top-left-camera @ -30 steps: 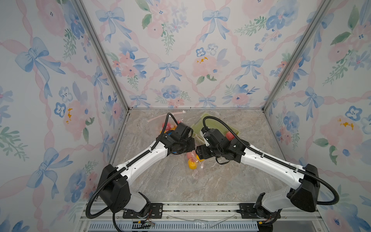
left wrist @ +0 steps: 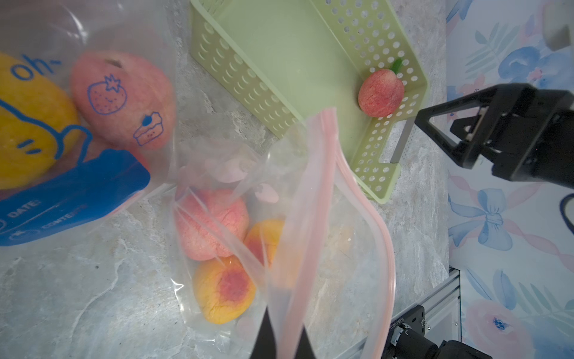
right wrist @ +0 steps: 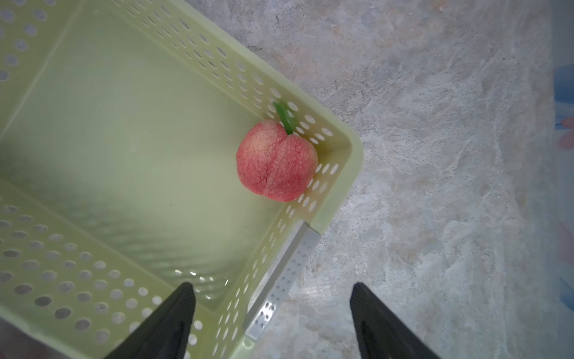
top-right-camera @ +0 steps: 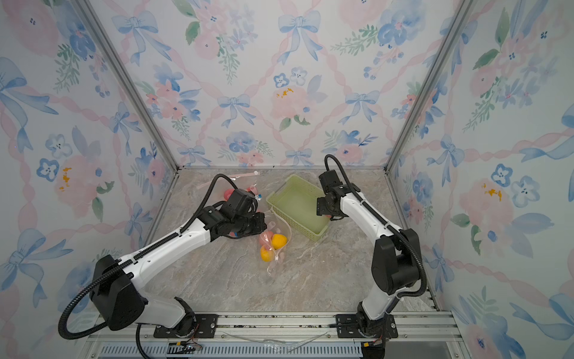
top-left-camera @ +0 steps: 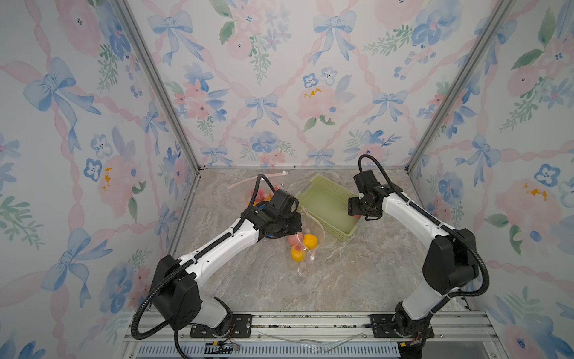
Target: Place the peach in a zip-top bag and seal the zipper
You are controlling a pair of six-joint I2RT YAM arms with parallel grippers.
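Note:
One red peach with a green leaf lies in a corner of the light green basket. My right gripper is open above the basket's end, its fingers apart and empty, the peach ahead of them. A clear zip top bag with a pink zipper edge stands with its mouth gaping. Inside it rest a pink peach and two yellow-orange peaches, one of them lower down. My left gripper is shut on the bag's pink rim at the bottom of the left wrist view.
Left of the open bag lies another bag with blue print, holding a yellow fruit and a pink one. The basket stands at the right, otherwise empty. Marble-patterned tabletop is clear toward the front.
My right gripper has moved from beside the open bag, rightward and back to the basket's right end, uncovering the yellow fruit in the bag. The left arm and bag look unmoved.

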